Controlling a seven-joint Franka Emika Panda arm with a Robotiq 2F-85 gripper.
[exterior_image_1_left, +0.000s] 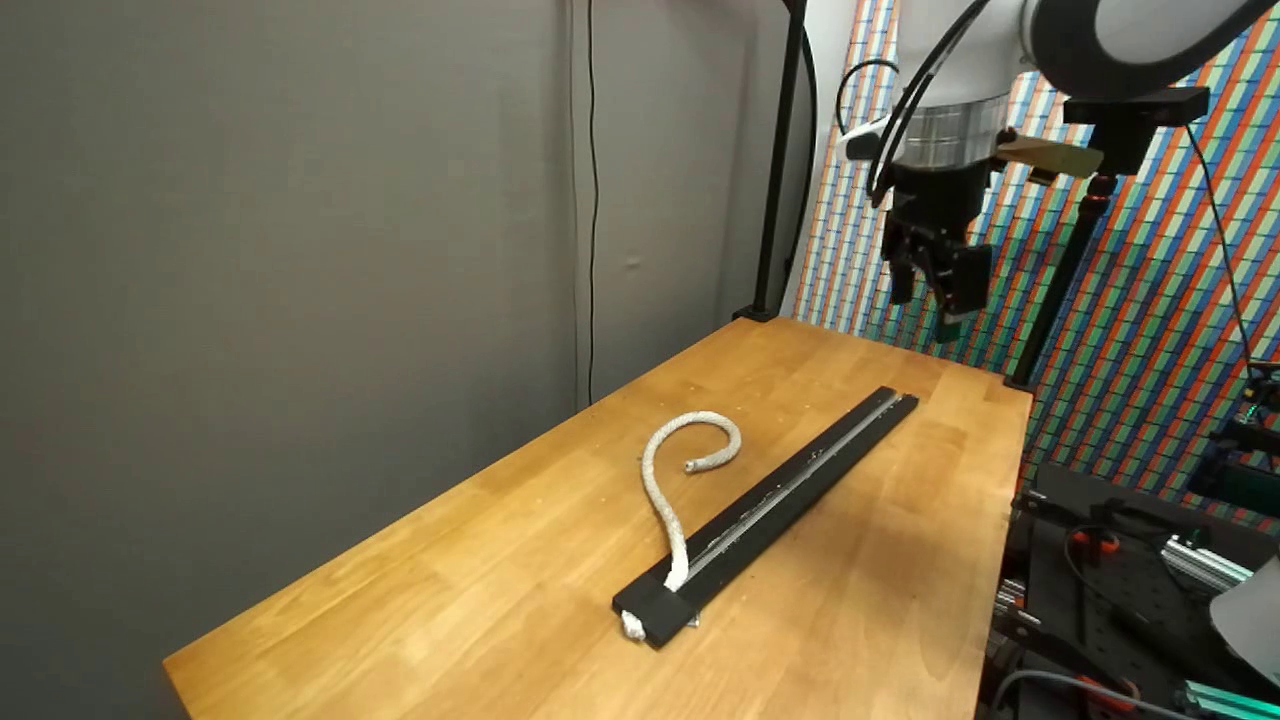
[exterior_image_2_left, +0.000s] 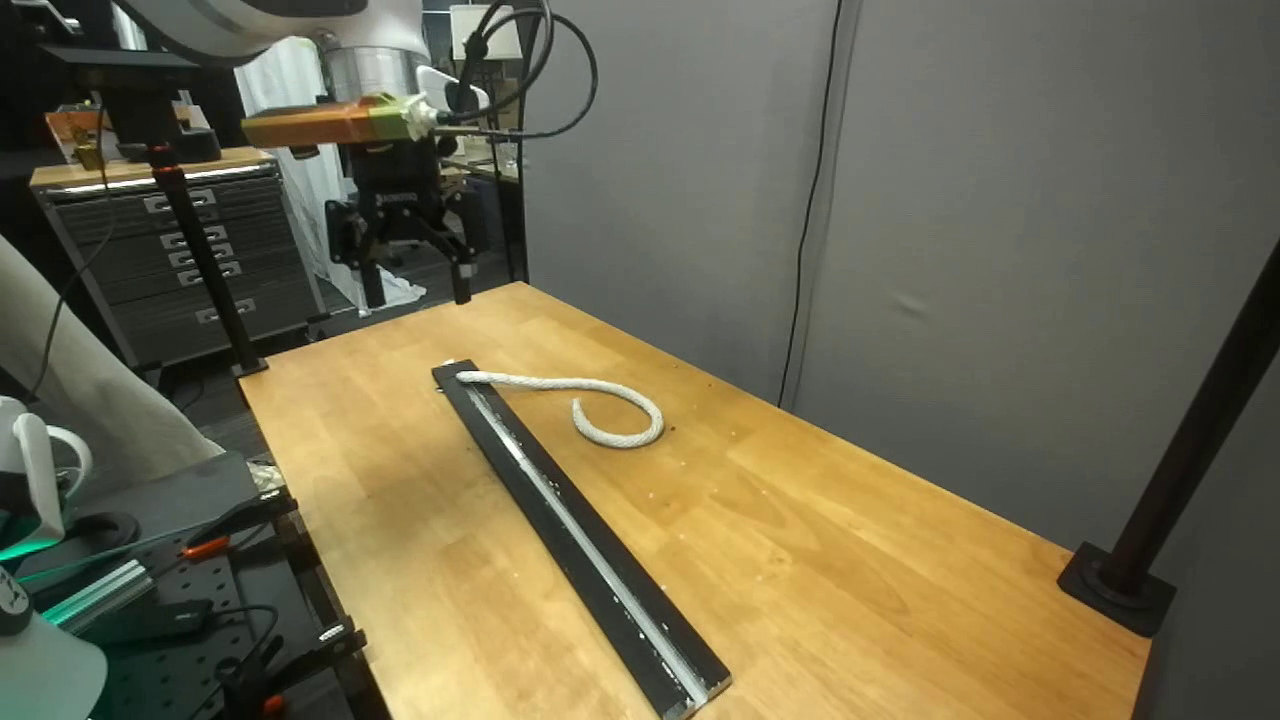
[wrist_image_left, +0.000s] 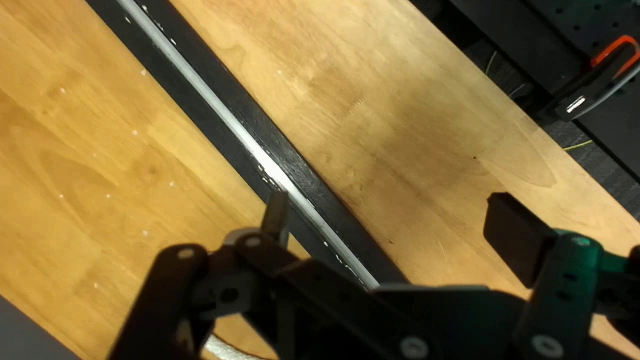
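A white rope lies curled on the table, one end fixed under the closed end of a long black channel bar with a pale groove along its length. In exterior view 2 the rope hooks round to its free end, clear of the bar. My gripper hangs well above the table with its fingers apart and nothing between them. Below it in the wrist view, the bar runs diagonally under the left finger; only a bit of rope shows at the bottom edge.
Much of the wooden table is bare. A black post stands at one table corner, with others at further corners. Beside the table is a dark cart with clamps and cables. A grey wall borders the long side.
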